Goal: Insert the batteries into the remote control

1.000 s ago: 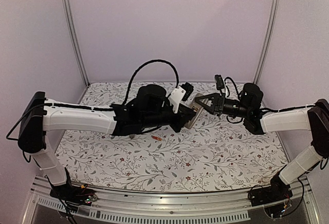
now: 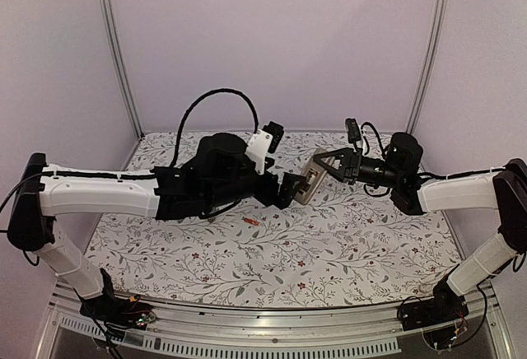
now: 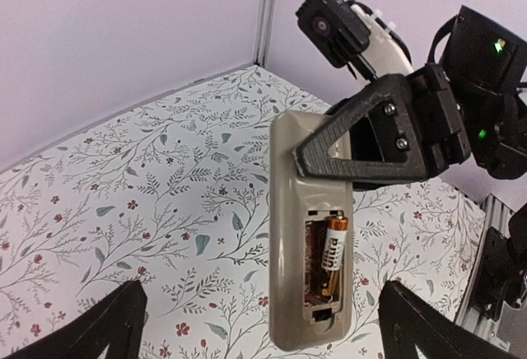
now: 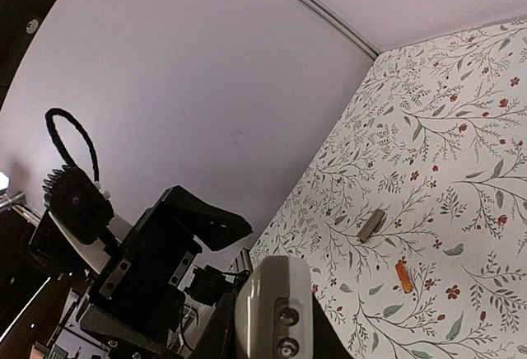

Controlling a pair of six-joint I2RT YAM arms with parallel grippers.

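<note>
My right gripper is shut on the beige remote control, held tilted upright above the table with its battery compartment facing my left gripper. In the left wrist view an orange-and-white battery sits in the compartment, with dark space beside it. My left gripper stands open just left of the remote, its fingers on either side in its wrist view, nothing between them. On the table a loose orange battery lies below, and a grey-beige flat piece, apparently the cover, lies near it.
The patterned table is mostly clear around the arms. Pale walls and metal rails bound the workspace at the back, sides and front.
My left gripper has moved back to the left, away from the remote's compartment, leaving it more visible in the top view. The right arm looks unmoved.
</note>
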